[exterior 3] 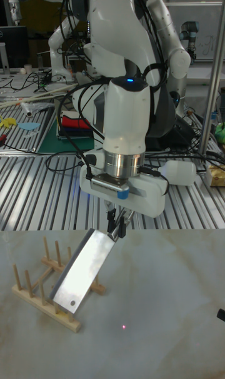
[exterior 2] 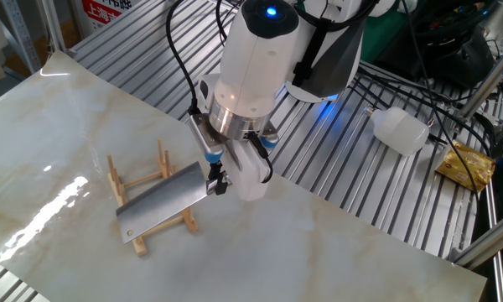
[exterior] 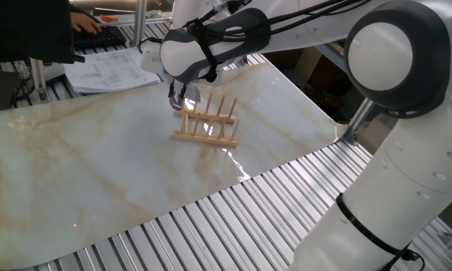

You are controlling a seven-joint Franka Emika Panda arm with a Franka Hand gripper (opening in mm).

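Note:
A cleaver with a broad steel blade (exterior 2: 163, 201) has its handle end between the fingers of my gripper (exterior 2: 218, 179), which is shut on it. Seen in exterior view 3, the blade (exterior 3: 86, 269) slants down and left from the gripper (exterior 3: 117, 226) over the wooden peg rack (exterior 3: 47, 311). The rack (exterior 2: 140, 245) stands on the marble-patterned tabletop, partly covered by the blade. Whether the blade touches the rack or sits in a slot, I cannot tell. In exterior view 1 the gripper (exterior: 177, 99) is beside the rack (exterior: 206, 140), and the arm hides most of the cleaver.
The marble-patterned tabletop (exterior: 83, 181) is clear around the rack. Beyond its edge are metal slats (exterior 2: 344, 159) with a white bottle (exterior 2: 400, 132) and a gold packet (exterior 2: 465, 166). Papers (exterior: 111, 71) lie by a keyboard (exterior: 98, 38). A dark object (exterior 3: 221, 314) shows at the right edge.

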